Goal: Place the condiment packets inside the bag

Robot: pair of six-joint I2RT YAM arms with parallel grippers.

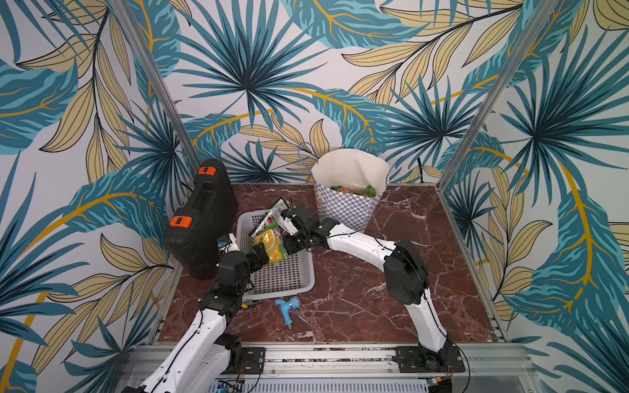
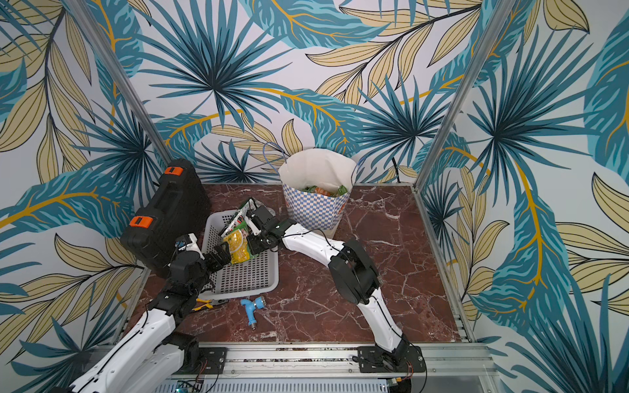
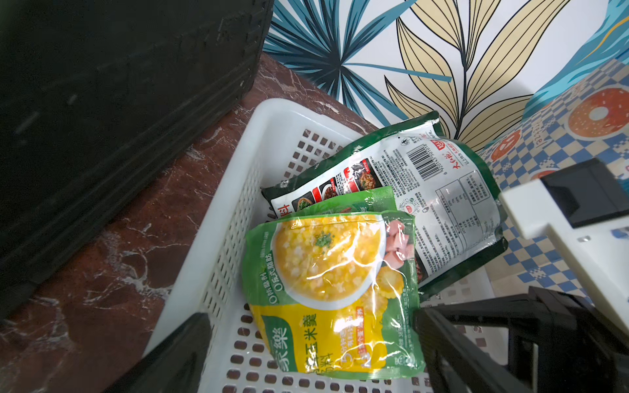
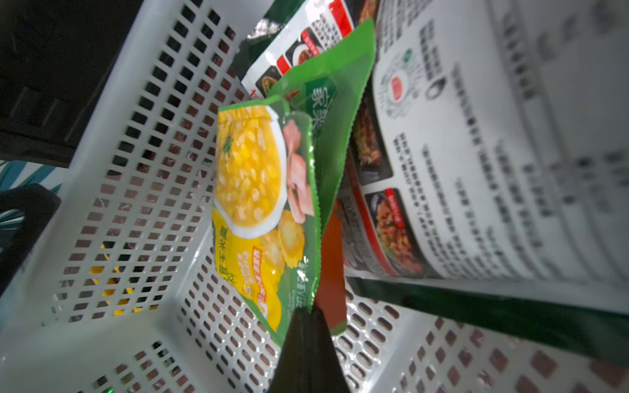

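Note:
A grey-white perforated basket [image 1: 278, 278] holds a yellow-green corn soup packet [image 3: 331, 275], a green packet behind it and a larger white packet with dark green edges [image 3: 445, 209]. My right gripper is shut at the edge of the corn soup packet; whether it pinches that edge is unclear. My left gripper stands open over the basket's front part, around the lower end of the corn packet, not shut on it. The checkered bag [image 1: 344, 206] stands behind and right, with colourful packets inside.
A black case [image 1: 196, 216] stands left of the basket. A blue toy-like object [image 1: 288, 308] and a yellow-handled tool lie in front of the basket. The table's right side is otherwise clear.

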